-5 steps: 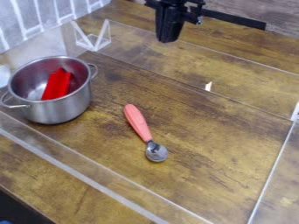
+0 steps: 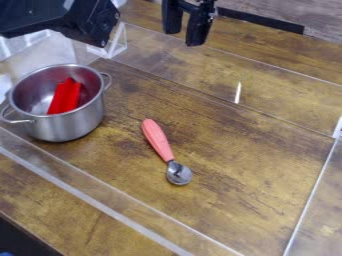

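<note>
A steel pot (image 2: 78, 122) with side handles stands at the left, holding a red object (image 2: 64, 96). A red-handled metal scoop (image 2: 158, 138) lies on the wooden table in the middle. My black gripper (image 2: 186, 22) is at the top centre, above and behind both, open, with nothing seen in it; its upper part is out of frame.
The wooden table (image 2: 254, 190) is clear on the right and in the front. A dark part of the arm covers the top left corner. A small white strip (image 2: 239, 92) shows at the right of centre.
The dark arm part has come further into the top left. The gripper at the top has shifted slightly; the pot and scoop are unchanged.
</note>
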